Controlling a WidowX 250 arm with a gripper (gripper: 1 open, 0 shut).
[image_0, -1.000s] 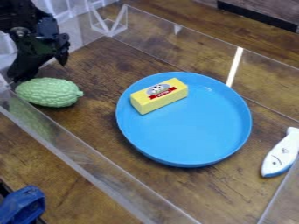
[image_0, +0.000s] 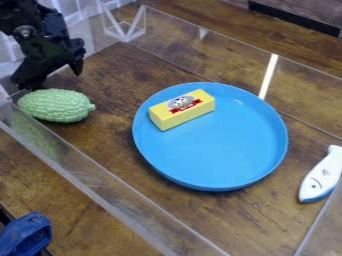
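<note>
The dark gripper (image_0: 48, 74) is at the upper left, open, hanging just behind a green, bumpy corn-like toy (image_0: 56, 107) that lies on the wooden floor against the clear side wall. A yellow block (image_0: 182, 112) with a printed label rests on a blue plate (image_0: 211, 152) in the middle. A white fish-shaped knife (image_0: 321, 174) lies at the right.
Clear walls enclose the wooden surface (image_0: 134, 60). A blue object (image_0: 24, 234) sits outside at the bottom left. Bare wood shows behind the plate and between it and the green toy.
The gripper has shifted slightly at the upper left, near the green toy. The toy, plate, block and knife look unchanged.
</note>
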